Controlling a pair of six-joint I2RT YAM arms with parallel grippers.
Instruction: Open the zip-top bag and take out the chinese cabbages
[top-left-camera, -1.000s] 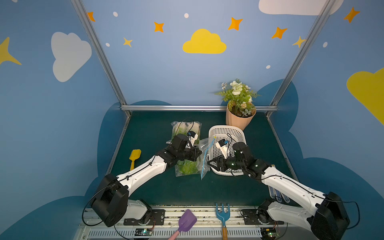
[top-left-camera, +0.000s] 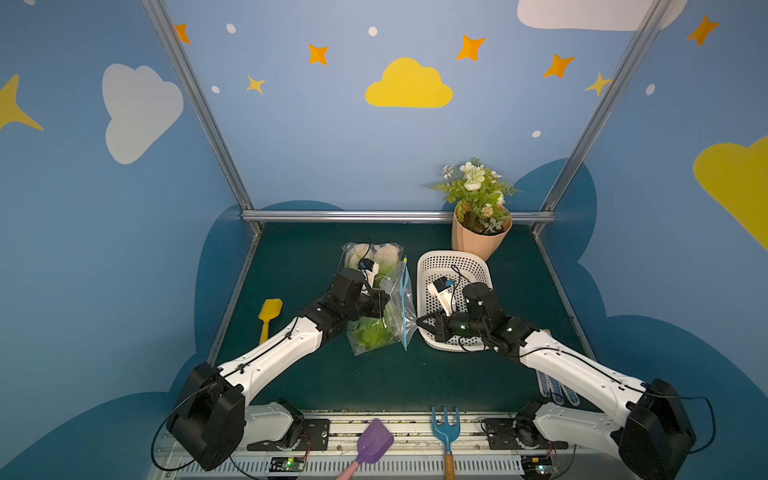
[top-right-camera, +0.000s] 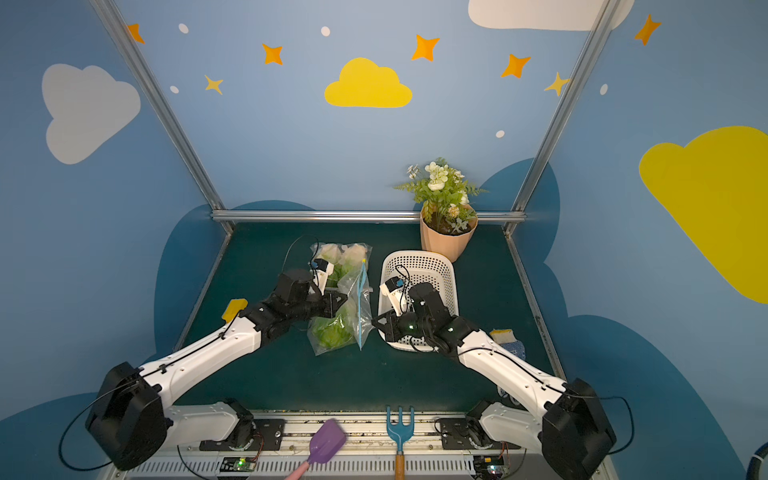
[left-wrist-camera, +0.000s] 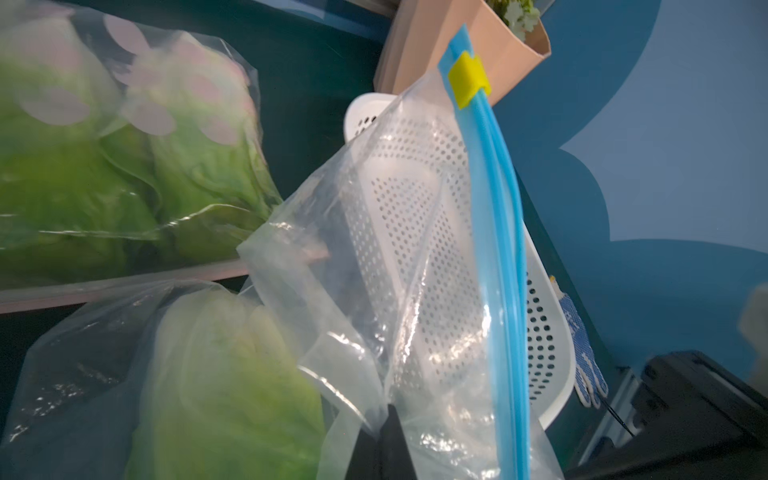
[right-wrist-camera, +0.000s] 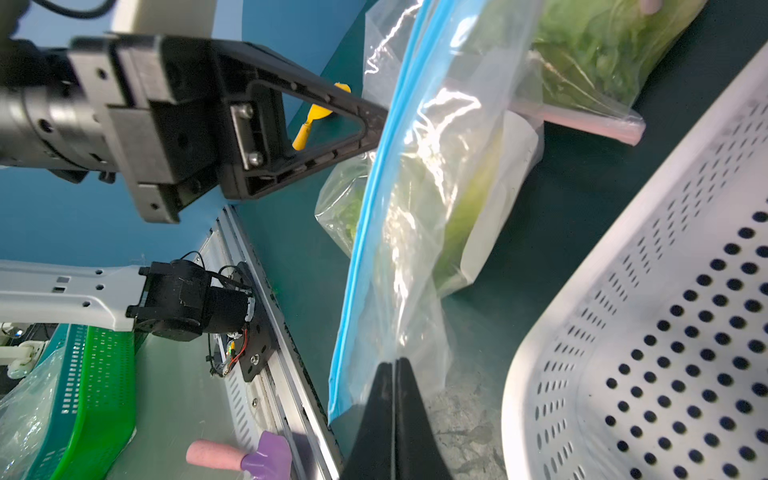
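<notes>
A clear zip bag (top-left-camera: 372, 332) with green cabbage lies left of centre. Its raised upper part, with blue zip (left-wrist-camera: 500, 264) and yellow slider (left-wrist-camera: 468, 76), stands beside the white basket. My left gripper is shut on the bag's film, which gathers at its fingertips. My right gripper is shut at the zip side, its tips against the film; nothing clearly shows between them. A second bag (left-wrist-camera: 184, 160) holding cabbages lies behind the first.
The white basket (top-right-camera: 416, 264) is right of the bags, with a flower pot (top-right-camera: 444, 240) behind it. A yellow spatula (top-left-camera: 269, 312) lies left and gloves (top-left-camera: 556, 384) lie right. Front middle of the table is clear.
My left gripper has moved slightly left, and the bag's zip edge has shifted left and stands more upright.
</notes>
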